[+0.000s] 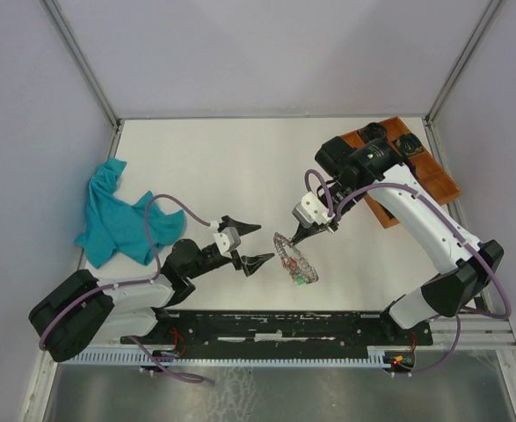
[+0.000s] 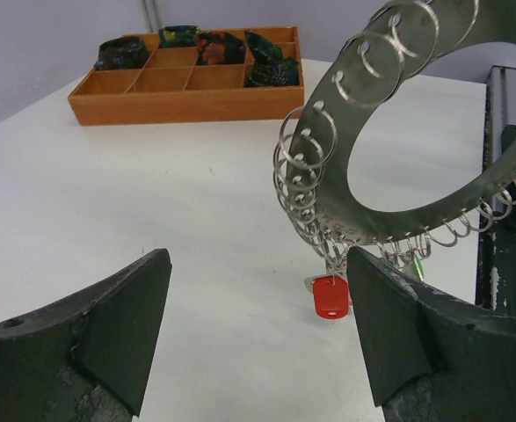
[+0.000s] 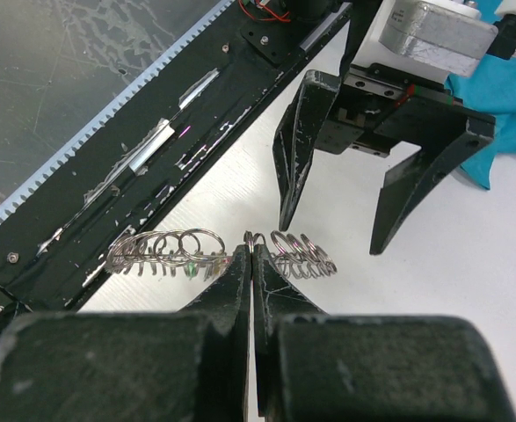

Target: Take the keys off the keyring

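A large grey metal ring strung with many wire loops hangs from my right gripper [image 1: 295, 238], which is shut on it at its top, as the right wrist view [image 3: 250, 251] shows. Small keys with coloured covers, one red [image 2: 330, 297] and one green [image 1: 300, 280], dangle from it. My left gripper [image 1: 254, 243] is open, just left of the ring, its two fingers apart and nothing visible between them touching the ring.
An orange compartment tray [image 1: 438, 176] with dark items stands at the back right. A teal cloth [image 1: 121, 224] lies at the left. A black rail [image 1: 275, 327] runs along the front edge. The white table's middle is clear.
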